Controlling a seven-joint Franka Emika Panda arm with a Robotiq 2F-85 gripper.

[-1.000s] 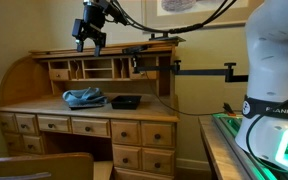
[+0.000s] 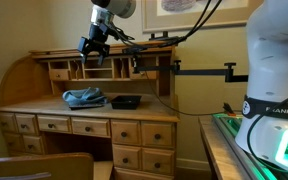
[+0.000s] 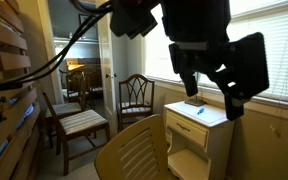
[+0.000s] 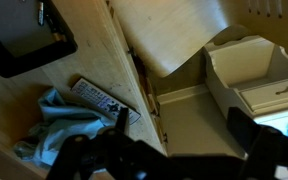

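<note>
High above the desk, my gripper (image 2: 93,58) hangs open, with no object between its fingers. In the wrist view the gripper shows as two dark, widely parted fingers at the bottom edge. A crumpled blue cloth (image 2: 84,97) lies on the wooden desktop, and to its right sits a black tray (image 2: 126,102). From above, the cloth (image 4: 64,130) is beside a grey remote control (image 4: 105,98). The tray (image 4: 29,52) is at upper left, holding small items that are hard to make out.
The wooden desk (image 2: 89,128) has drawers below and cubbyholes behind. A chair back (image 2: 39,167) stands in front of it. A white cabinet (image 3: 199,126) is under the window, a small blue item (image 3: 202,110) on top. More chairs (image 3: 82,122) stand farther away.
My gripper has come slightly down and to the right in the exterior view, still open above the desk. The cloth and tray have not moved.
</note>
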